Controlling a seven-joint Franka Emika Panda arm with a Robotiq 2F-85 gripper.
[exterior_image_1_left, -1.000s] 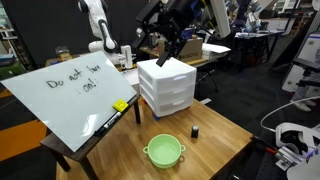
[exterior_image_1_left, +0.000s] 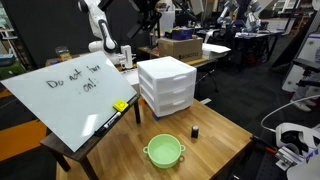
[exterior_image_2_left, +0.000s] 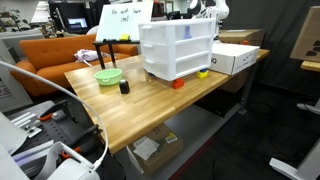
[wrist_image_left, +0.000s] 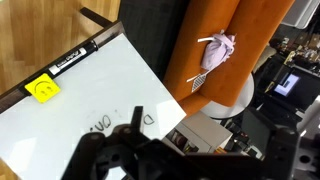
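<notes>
My gripper shows dark at the lower edge of the wrist view, its fingers (wrist_image_left: 138, 128) apart with nothing seen between them. In exterior view 1 it hangs high at the top edge, partly cut off. A white board (exterior_image_1_left: 72, 98) with black handwriting leans on a dark stand. On its lower ledge sit a yellow block (exterior_image_1_left: 120, 105), perhaps an eraser, and a dark marker (wrist_image_left: 68, 62). A green two-handled bowl (exterior_image_1_left: 164, 151) stands on the wooden table. To its right is a small black object (exterior_image_1_left: 195, 131).
A white drawer unit (exterior_image_1_left: 167, 86) stands behind the bowl. Red (exterior_image_2_left: 178, 84) and yellow (exterior_image_2_left: 203, 74) small items lie beside it. An orange couch (exterior_image_2_left: 52, 50) is behind the board. The table's front right is clear.
Over the last second the arm has risen toward the top of exterior view 1, away from the drawer unit. The objects on the table have stayed put.
</notes>
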